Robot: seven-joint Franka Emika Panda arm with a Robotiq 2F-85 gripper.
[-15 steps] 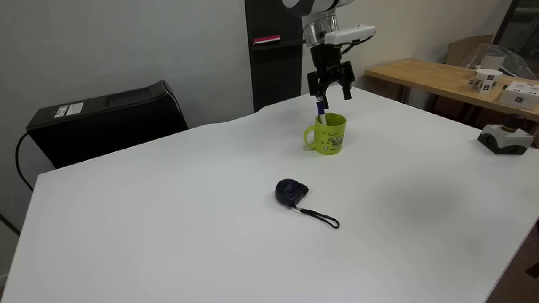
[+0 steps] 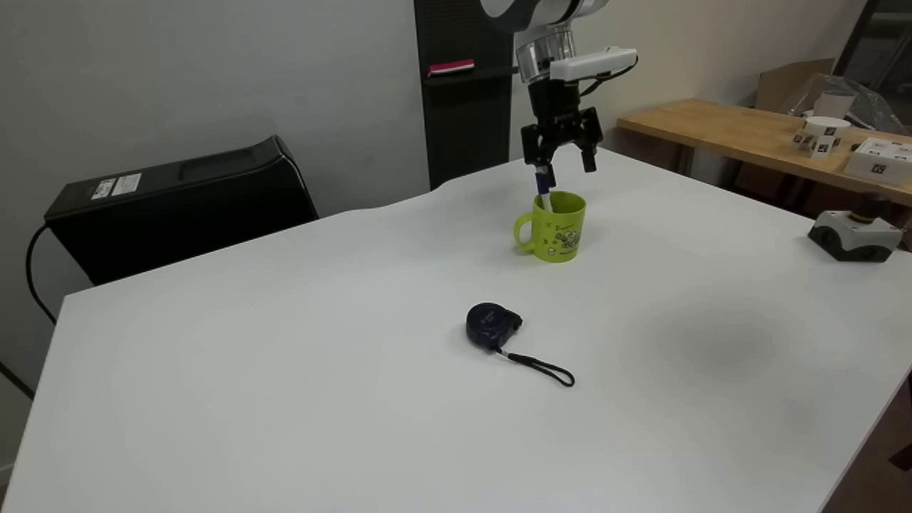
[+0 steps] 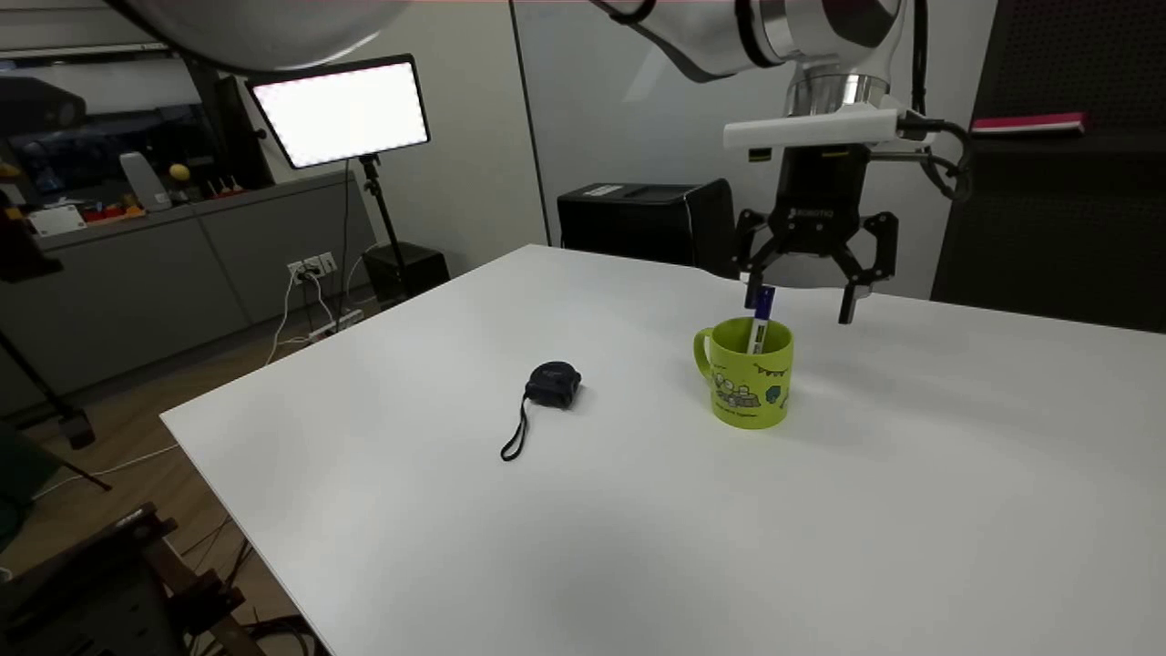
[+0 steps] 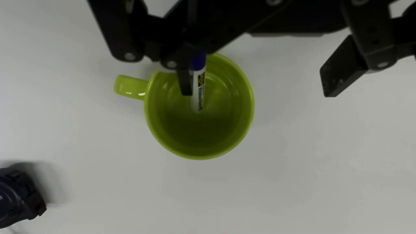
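Note:
The yellow-green mug [image 3: 734,399] stands upright on the white table, its handle to the left in both exterior views. A white marker with a dark blue cap [image 3: 762,317] leans inside it, cap end sticking out above the rim. Above the mug, my gripper [image 3: 800,306] stands wide open, pointing down. In the wrist view one finger [image 4: 185,82] is right beside the marker's cap and partly covers it; whether they touch I cannot tell. The other finger [image 4: 341,70] is well off to the right, past the mug [image 4: 199,150]. Nothing fills the gap between them.
A dark tape measure [image 2: 491,325] with a black wrist strap lies on the table in front of the mug. At the table's right edge sits a grey-and-black button box [image 2: 855,235]. The rest of the white tabletop [image 2: 282,385] is bare.
My gripper has shifted very slightly down and to the right in exterior view 1. The mug, marker and tape measure show no visible movement.

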